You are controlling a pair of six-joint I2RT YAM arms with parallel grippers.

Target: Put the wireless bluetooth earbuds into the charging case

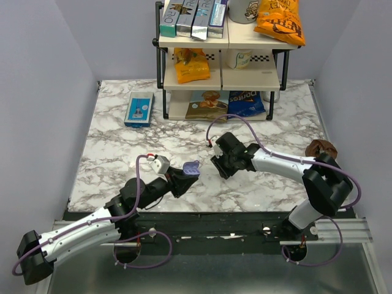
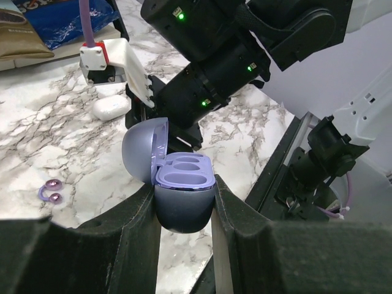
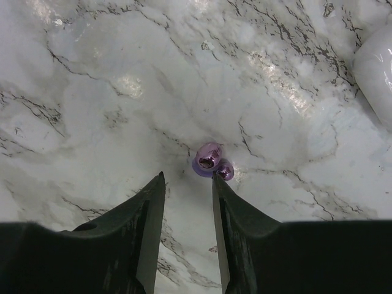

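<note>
My left gripper is shut on the lavender charging case [image 2: 184, 205], holding it above the table. The case's lid [image 2: 142, 147] stands open, and its wells [image 2: 185, 162] look empty. A purple clip-shaped earbud [image 2: 52, 191] lies on the marble at the left of the left wrist view. In the right wrist view, an earbud [image 3: 209, 158] rests just beyond the right fingertip [image 3: 218, 179]. My right gripper is part open above the table, nothing between its fingers. From the top, the right gripper [image 1: 224, 171] hangs right of the case [image 1: 191, 168].
A smooth white object [image 2: 111, 108] sits on the table near the right arm. A shelf [image 1: 223, 82] with snacks stands at the back, a blue box [image 1: 139, 109] to its left. At far right lies a brown pouch [image 1: 321, 149]. The marble's left part holds the blue box.
</note>
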